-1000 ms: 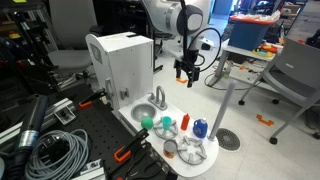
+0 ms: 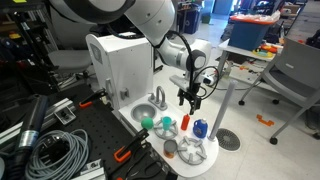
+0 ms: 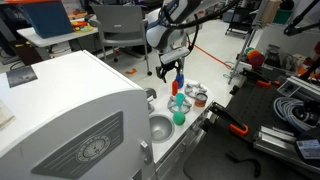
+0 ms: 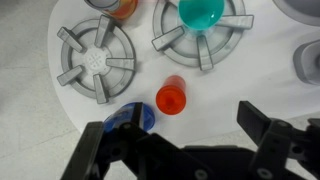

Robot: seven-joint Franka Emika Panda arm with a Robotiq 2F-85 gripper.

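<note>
Open and empty, my gripper hangs above the white counter, its dark fingers wide apart at the bottom of the wrist view. Between and just ahead of the fingers stands a red-orange bottle (image 4: 171,98), seen from above and apart from them. A blue object (image 4: 134,117) sits beside the bottle, partly hidden behind the left finger. In exterior view 1 the upright red bottle (image 2: 185,122) and the blue object (image 2: 200,129) stand below and slightly right of the gripper.
Round grey burners (image 4: 98,60) lie near the bottle, one with a teal cup (image 4: 201,13) on it. A copper-coloured can (image 2: 170,147), a green ball (image 2: 147,123), a faucet (image 2: 160,96) and a sink (image 3: 161,128) share the counter. A white post (image 2: 228,104) rises at the right.
My gripper has come down steadily toward the counter over the last second, closer to the red bottle. The objects on the counter have stayed in place.
</note>
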